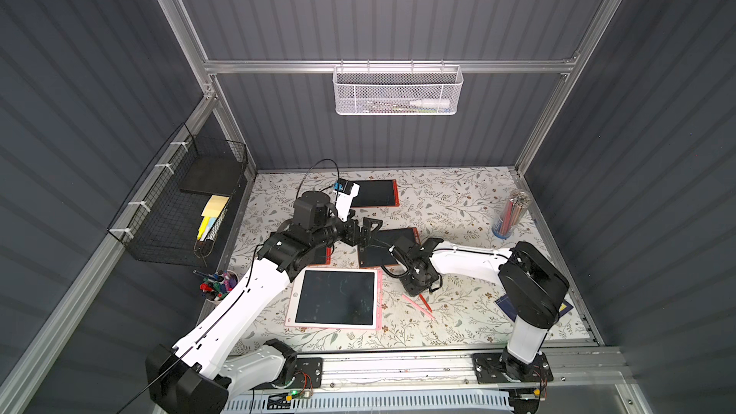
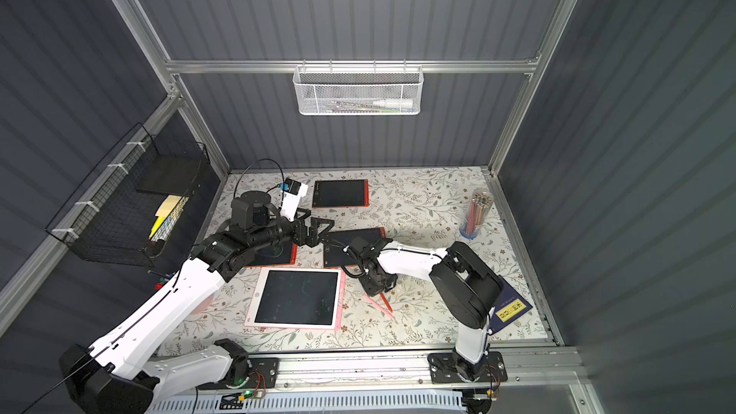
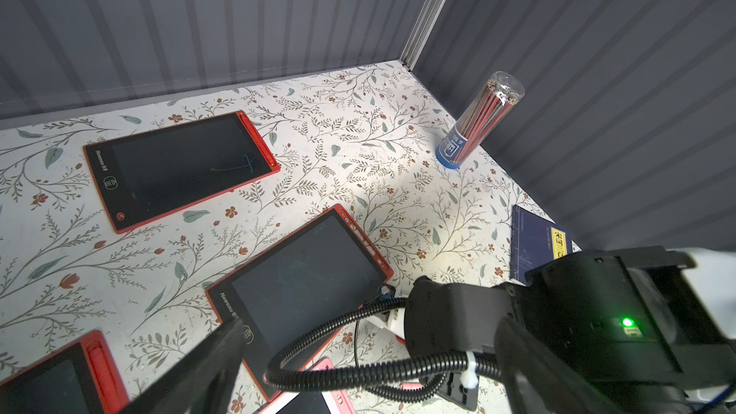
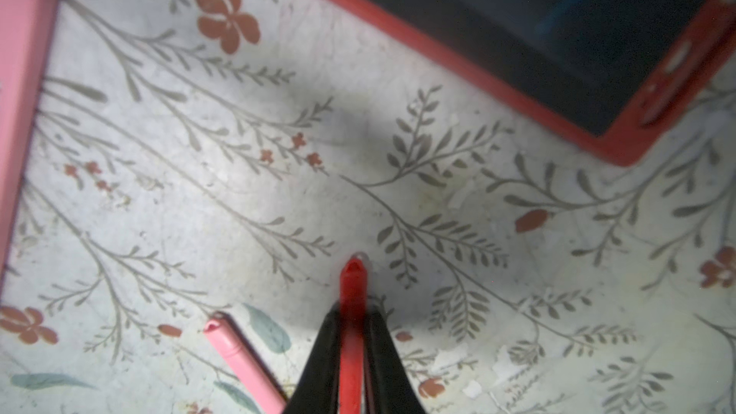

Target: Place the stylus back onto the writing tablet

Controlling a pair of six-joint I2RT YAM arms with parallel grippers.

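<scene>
Between the fingertips of my right gripper is a red stylus, with the fingers shut on it just over the table. Beside it, a pink stylus lies loose on the patterned surface. A black writing tablet with a red edge lies behind the right gripper, partly covered by the arm in the top views. To the left is a larger pink-and-white tablet. My left gripper hangs open above the tablets, and no object is between its blurred fingers.
Another red-edged tablet lies at the back, and a third sits at the left. A clear jar of pencils and a dark blue book stand along the right side. The back right of the table is clear except for the jar of pencils.
</scene>
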